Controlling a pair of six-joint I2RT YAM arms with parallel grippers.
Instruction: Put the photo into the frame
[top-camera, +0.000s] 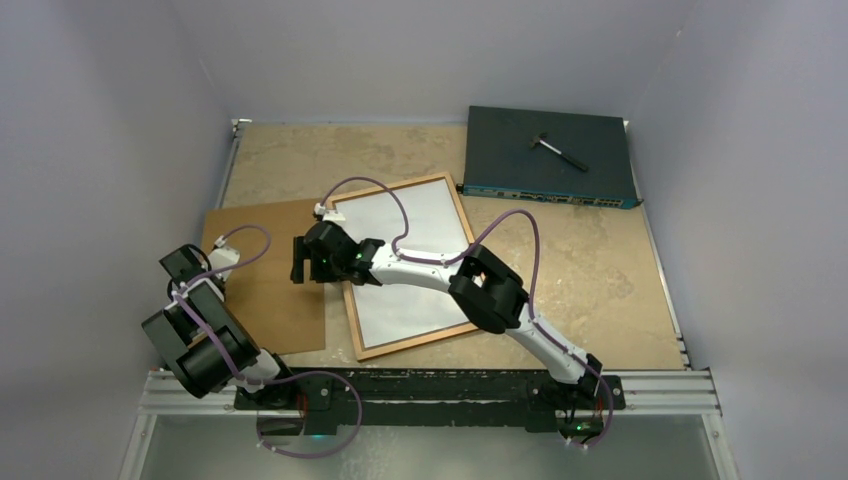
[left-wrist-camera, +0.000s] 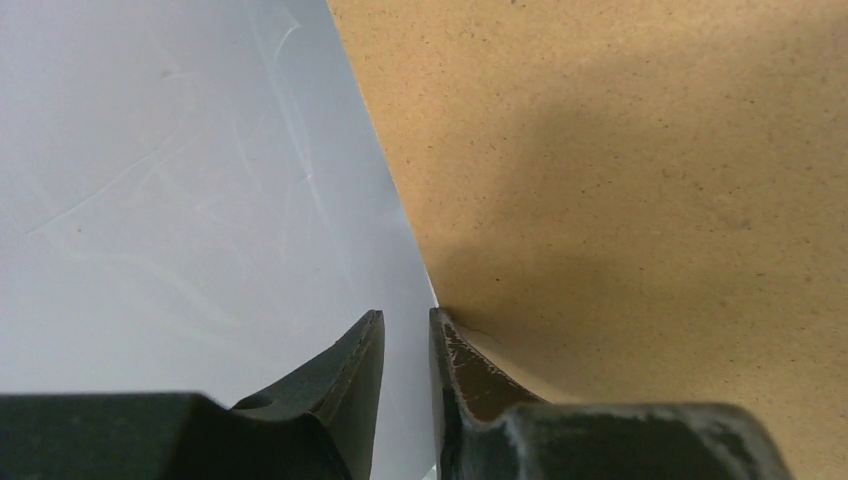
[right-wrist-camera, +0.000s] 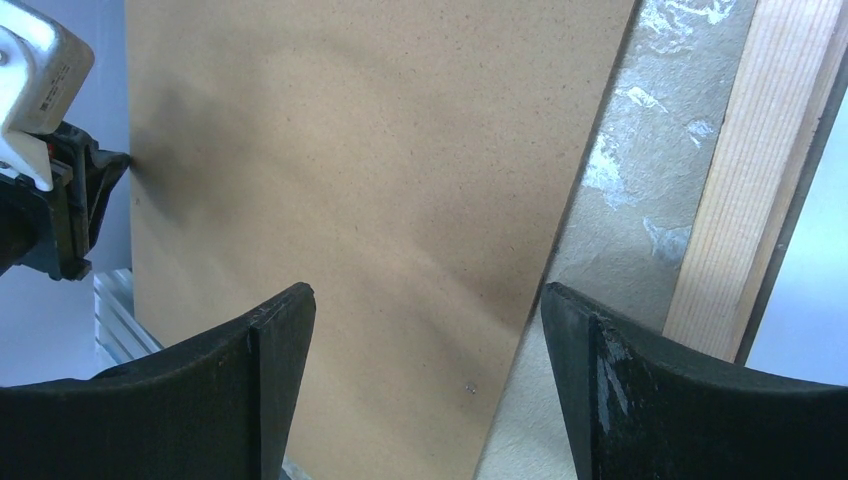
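Note:
A flat brown board lies at the left of the table; whether it is the photo or a backing, I cannot tell. Beside it, the wooden frame lies flat around a whitish sheet. My left gripper is at the board's left edge with a narrow gap between its fingers; one fingertip meets that edge, and only the pale surface shows in the gap. Over the board's right edge, my right gripper stands wide open. Its right fingertip is close to that edge, and nothing is held.
At the back right, a dark flat box carries a small hammer. Bare table is free on the right. The right arm spans the frame, and a pale wall closes in the left side.

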